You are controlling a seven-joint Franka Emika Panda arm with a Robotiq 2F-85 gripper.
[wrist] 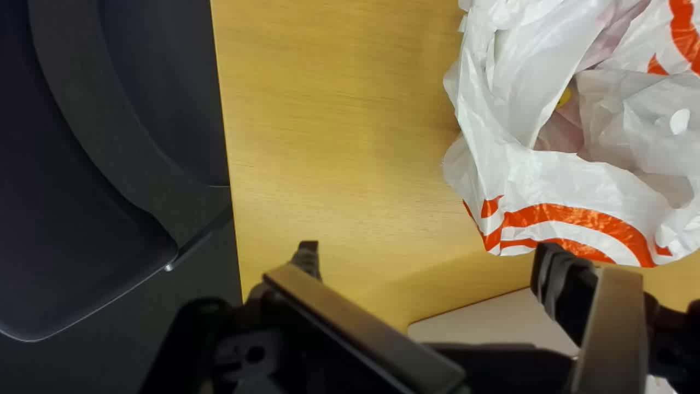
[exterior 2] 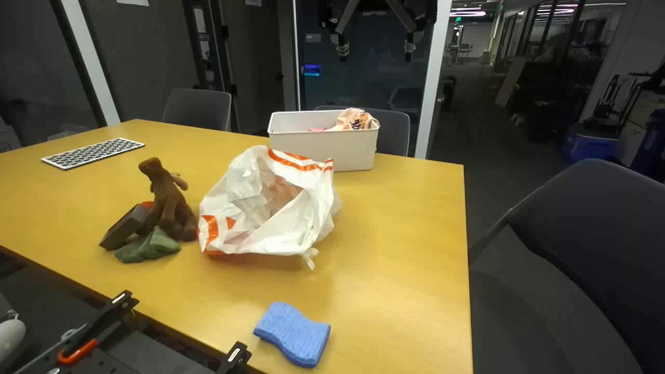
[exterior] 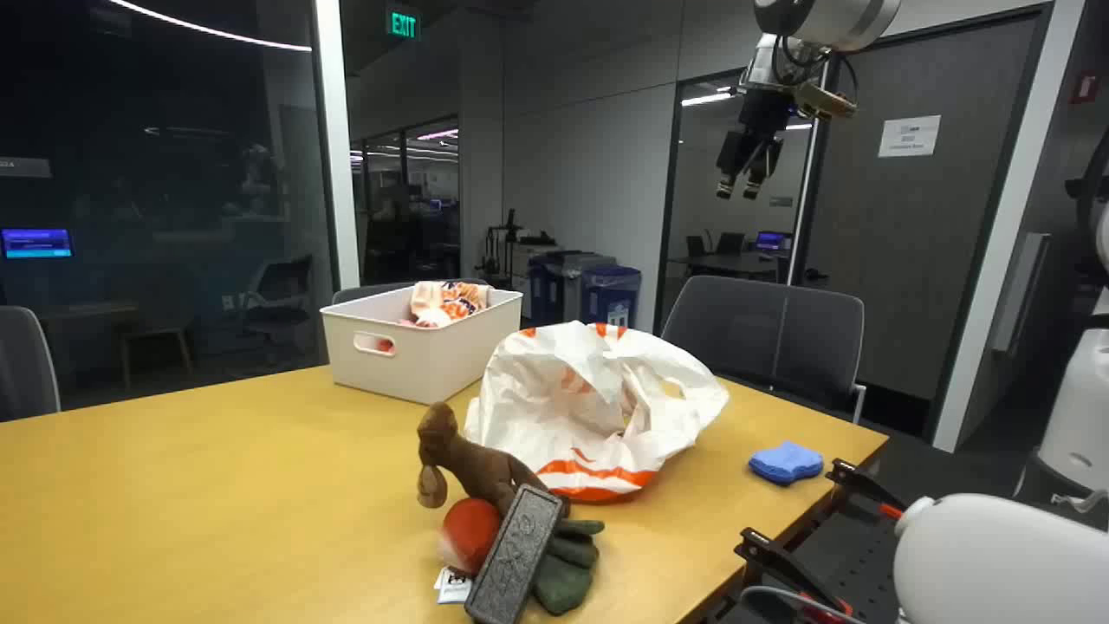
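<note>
High above the table hangs my gripper [exterior 2: 375,51], its two fingers wide apart and nothing between them. A crumpled white plastic bag [exterior: 598,406] with orange-red markings lies on the table, its mouth spread and something pinkish [wrist: 563,128] inside. Behind the bag stands a white bin [exterior 2: 321,146] holding patterned cloth [exterior 2: 353,118]. In front of the bag a brown plush figure [exterior: 468,458], a red ball-like thing [exterior: 470,532], a dark grey block [exterior: 516,556] and a dark green soft item [exterior: 567,567] are heaped together. A blue sponge [exterior 2: 293,333] lies alone near the table's corner.
A white keyboard [exterior 2: 93,152] rests toward the far left of the table. Chairs [exterior 2: 580,249] stand close to its edges, and black clamps [exterior: 785,567] sit at the robot's side. Bare tabletop surrounds the sponge.
</note>
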